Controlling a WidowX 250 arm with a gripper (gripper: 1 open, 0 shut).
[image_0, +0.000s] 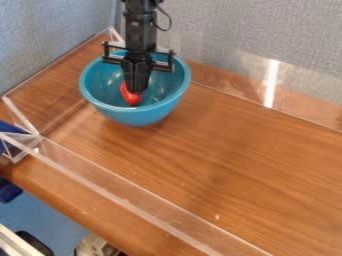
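A teal bowl rests on the wooden table toward the back left. My black gripper reaches down into the bowl from above, its fingertips low inside, over a red strawberry-like object that is partly hidden behind them. The gripper looks shut; whether anything sits between the fingertips is hard to see.
The wooden table is clear to the right and front. Grey textured walls stand behind and to the left. A white frame with something blue is at the left edge.
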